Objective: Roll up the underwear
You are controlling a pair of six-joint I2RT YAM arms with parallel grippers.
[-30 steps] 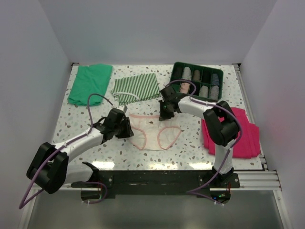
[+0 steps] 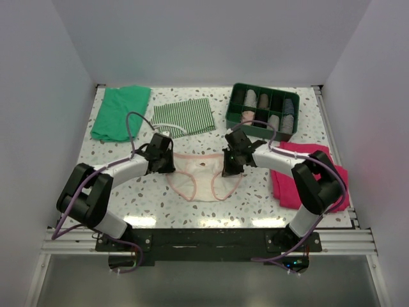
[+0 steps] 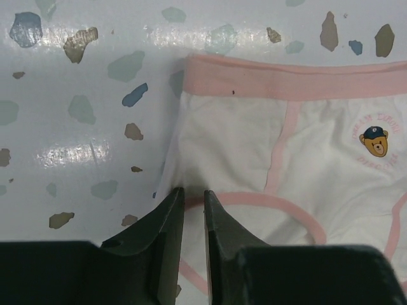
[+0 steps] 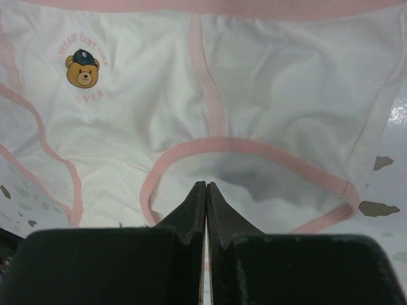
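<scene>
White underwear with pink trim and a bear print [image 2: 202,182] lies flat, waistband toward the back. At its left edge is my left gripper, fingers nearly together with white fabric at the tips; whether it grips the cloth is hard to tell from the small gap. My right gripper is shut over the right half, near the leg trim, with nothing visible between its fingers.
A green divided box [image 2: 261,131] with rolled items stands at back right. A teal cloth [image 2: 120,112] and striped cloth [image 2: 184,115] lie at the back; pink cloths [image 2: 287,192] lie right.
Over the last second my left gripper moved back along the underwear's edge. My right gripper moved forward and right over the right half.
</scene>
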